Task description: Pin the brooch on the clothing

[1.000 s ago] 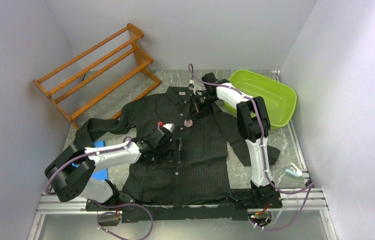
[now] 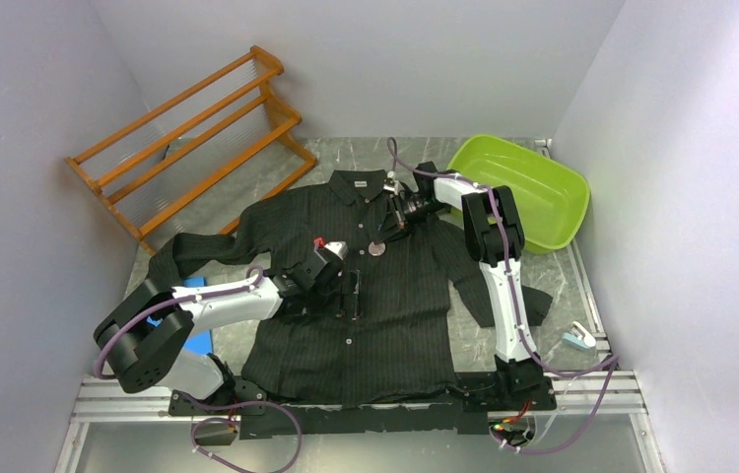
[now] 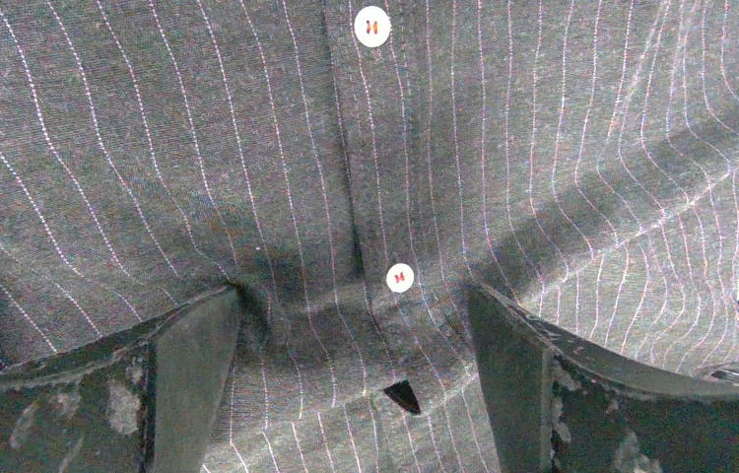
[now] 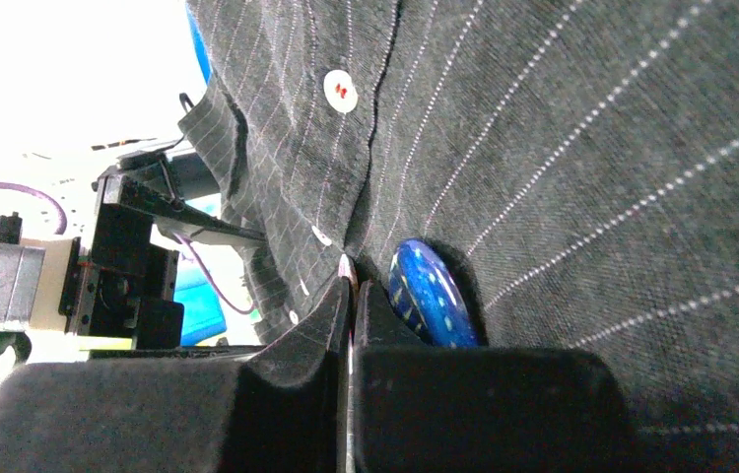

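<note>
A dark pinstriped shirt point(image 2: 395, 325) lies spread on the table, its white buttons point(image 3: 400, 278) showing up close in the left wrist view. The small round brooch point(image 2: 376, 248) appears pale pinkish from above, at the tip of my right gripper point(image 2: 382, 236), over the upper chest near the button line. In the right wrist view the round brooch shows glossy blue and speckled beside the shut fingertips, and a thin pale edge point(image 4: 347, 268) shows between them. My left gripper is open above the lower button placket, with a cloth fold between its fingers.
A green tub point(image 2: 528, 187) stands behind the right arm. At the back left leans a wooden rack point(image 2: 188, 128). A blue item point(image 2: 198, 340) lies under the left arm, and a small white and light-blue object point(image 2: 579, 337) sits at the right.
Over the last second my right gripper has shifted slightly right and toward the front, with the round brooch moving along at its tip. The left arm looks nearly still.
</note>
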